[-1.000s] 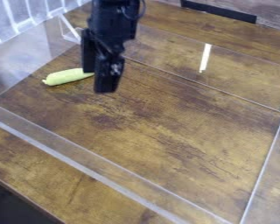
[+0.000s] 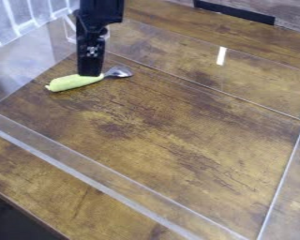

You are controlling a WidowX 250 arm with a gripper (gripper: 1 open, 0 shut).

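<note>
My black gripper [image 2: 90, 64] hangs at the upper left of the camera view, its fingers open, just above a pale yellow-green elongated object [image 2: 70, 82] lying on the wooden floor of a clear enclosure. A silver spoon [image 2: 117, 72] lies at that object's right end, partly behind the gripper; whether the two touch or are one piece I cannot tell.
Clear plastic walls [image 2: 284, 187] border the wooden surface [image 2: 178, 141] on the sides. The middle and right of the floor are bare. A white ridged object [image 2: 18, 21] stands at the back left.
My gripper has moved left and up in the picture, from over the middle-left floor to over the yellow-green object, uncovering the spoon. The objects lie where they were.
</note>
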